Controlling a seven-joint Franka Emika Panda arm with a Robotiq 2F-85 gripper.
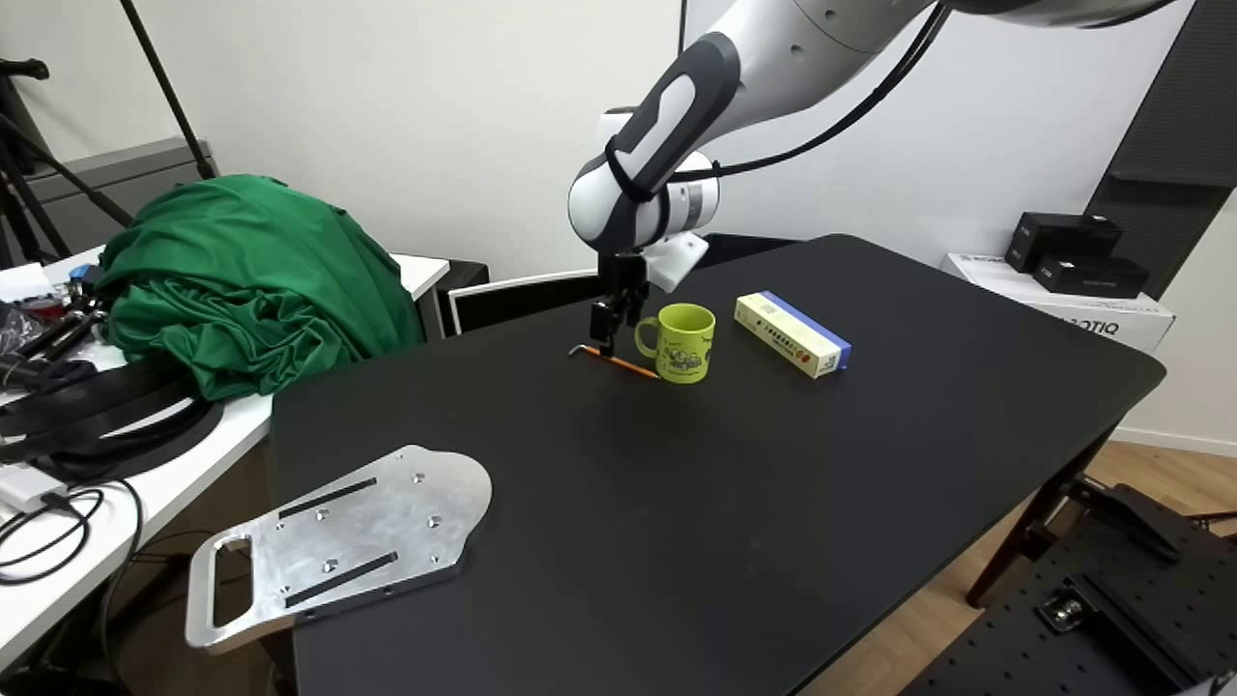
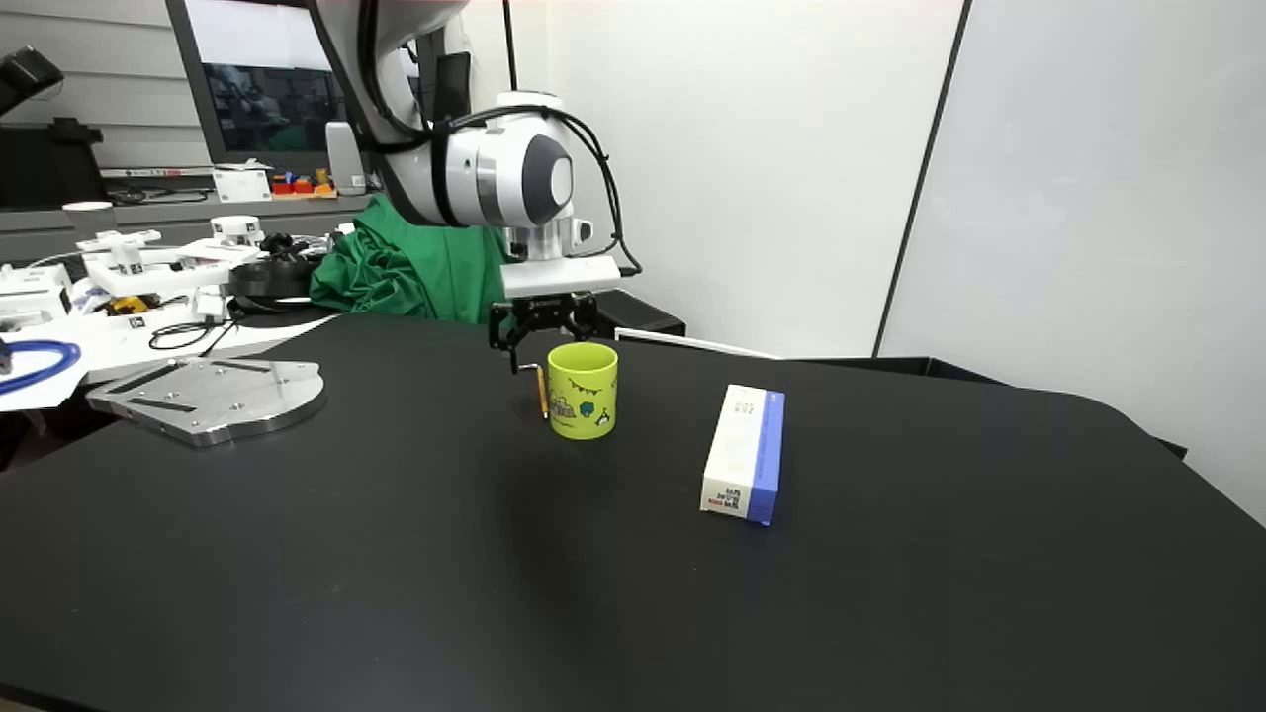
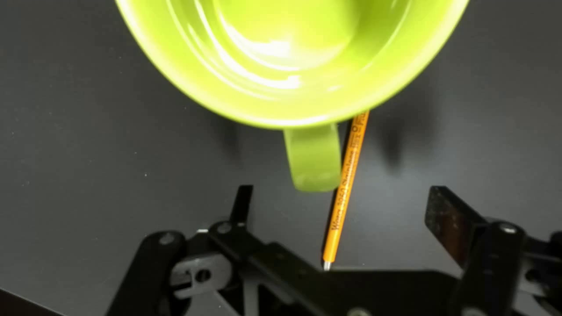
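Observation:
A lime-green mug stands upright on the black table, its handle turned toward my gripper in the wrist view. Beside the mug lies a thin orange hex key with a bent metal end; part of it is hidden under the handle and rim as seen from the wrist. The fingers are open wide, and the fingers stand apart from the mug. Between them, lower down, the handle's end and the orange shaft show over the table; nothing is gripped. In the second exterior view, the gripper is just behind the mug.
A white and blue box lies to the right of the mug. A metal plate rests at the table's left edge, with a green cloth on the white side table. The front and right of the black table are clear.

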